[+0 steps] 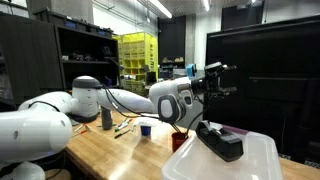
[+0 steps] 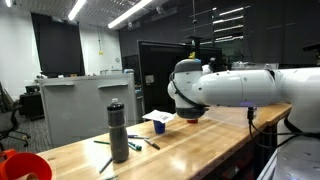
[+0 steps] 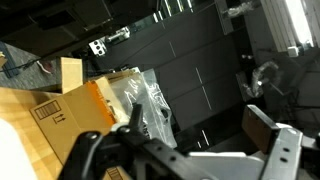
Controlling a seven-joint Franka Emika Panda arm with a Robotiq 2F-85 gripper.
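Note:
My gripper hangs in the air above the white tray, its fingers open and pointing right. Nothing shows between the fingers in the wrist view, where they frame a dark panel. A black box-like object lies in the tray, below the gripper and apart from it. The red cup stands beside the tray's left edge, partly behind the arm. Farther left on the wooden table is a blue cup. In the second exterior view, the arm hides the gripper.
A dark bottle stands on the table, with pens and white paper nearby. At the lower left corner is a red container. A cardboard box shows in the wrist view. Dark panels rise behind the tray.

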